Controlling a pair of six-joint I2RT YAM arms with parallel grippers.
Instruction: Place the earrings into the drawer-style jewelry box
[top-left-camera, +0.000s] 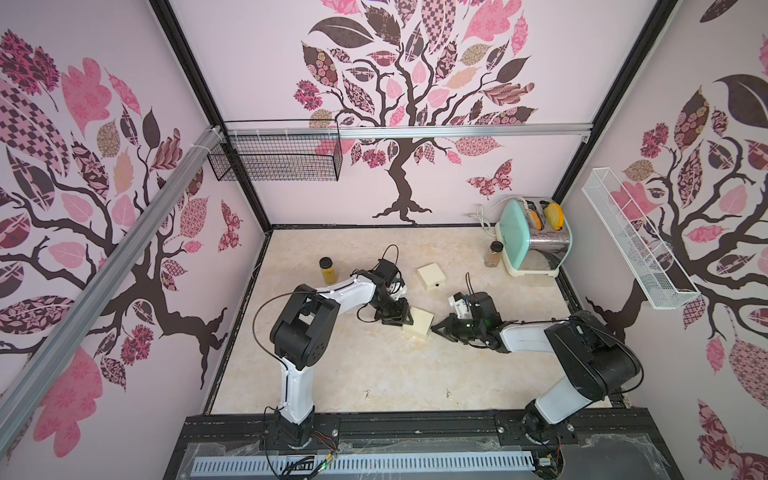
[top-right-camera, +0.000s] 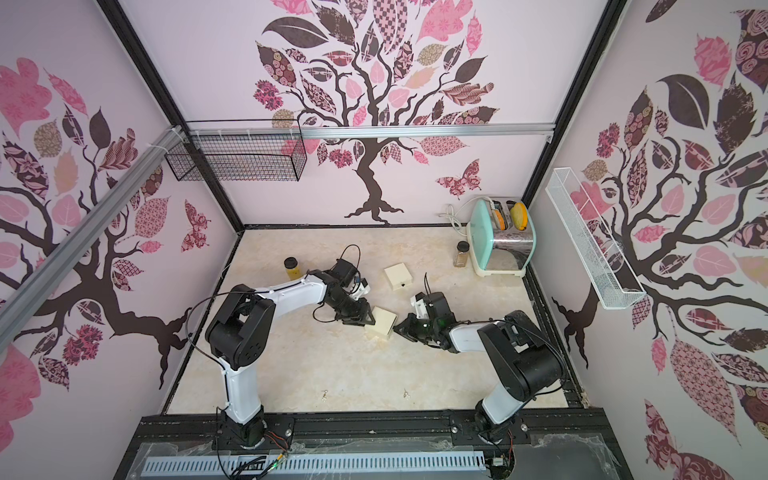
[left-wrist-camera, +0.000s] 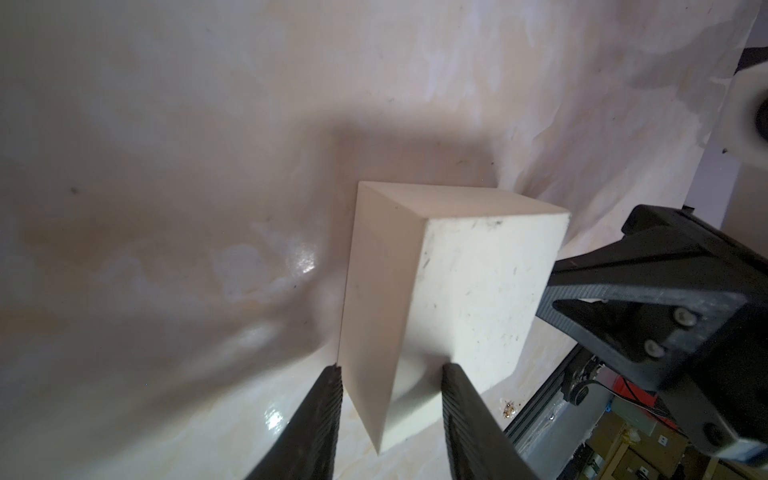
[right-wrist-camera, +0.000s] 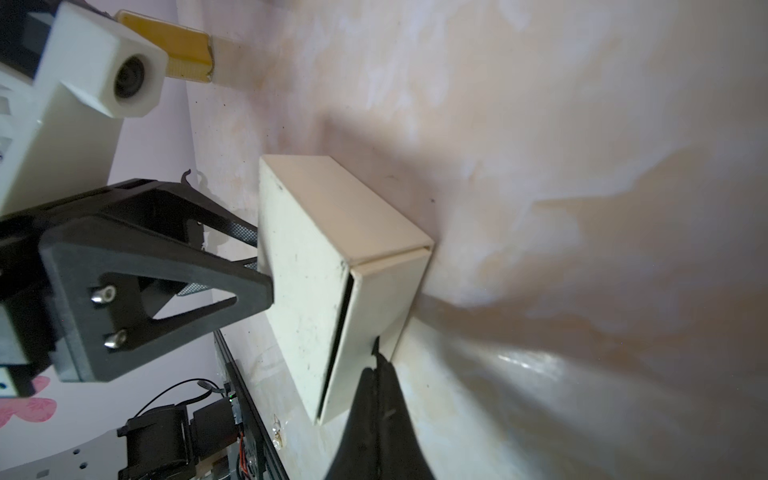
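Observation:
The cream drawer-style jewelry box (top-left-camera: 417, 321) lies on the table between my grippers. In the left wrist view my left gripper is shut on the box's near end (left-wrist-camera: 472, 296). In the right wrist view my right gripper is shut with nothing visible between its fingers, its tips at the drawer front (right-wrist-camera: 384, 296), where a dark slit runs along the top edge. Two small shiny pieces, apparently the earrings (top-left-camera: 367, 394), lie apart near the table's front edge; they are too small to make out clearly.
A second cream box (top-left-camera: 431, 276) sits behind the first. A yellow jar (top-left-camera: 328, 271) stands at back left, another jar (top-left-camera: 493, 253) and a mint toaster (top-left-camera: 524, 240) at back right. The front middle of the table (top-left-camera: 408, 376) is mostly clear.

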